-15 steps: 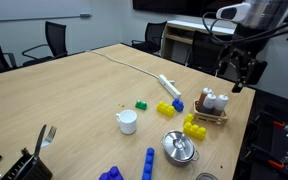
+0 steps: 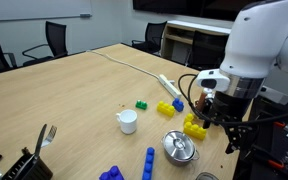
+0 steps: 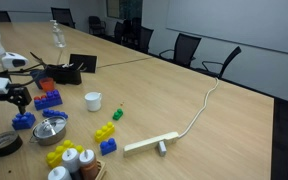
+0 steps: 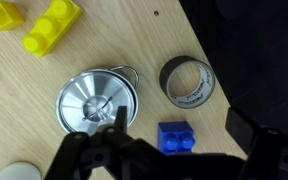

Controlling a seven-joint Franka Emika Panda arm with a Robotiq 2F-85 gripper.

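My gripper is open, its dark fingers (image 4: 246, 130) wide apart and nothing held between them. A blue brick (image 4: 176, 137) shows between the fingers in the wrist view, beyond them on the table. Ahead of it lies a roll of dark tape (image 4: 168, 82), and to the left sits a lidded metal pot (image 4: 82, 108). From the second exterior view, the gripper hangs at the left edge above the blue brick (image 3: 23, 121), near the tape roll (image 3: 4, 143) and the pot (image 3: 49, 132). The first exterior view has the gripper low at the right.
Yellow bricks (image 2: 194, 127), a long blue brick (image 2: 149, 164) and a white mug (image 2: 127, 121) stand around the pot. A caddy of bottles (image 3: 84, 163) is close by. A black utensil holder (image 2: 28, 165) stands front left. The table's far left is bare.
The arm has come down and toward the camera in the first exterior view, and now covers the bottles that showed earlier. The objects on the table look unmoved.
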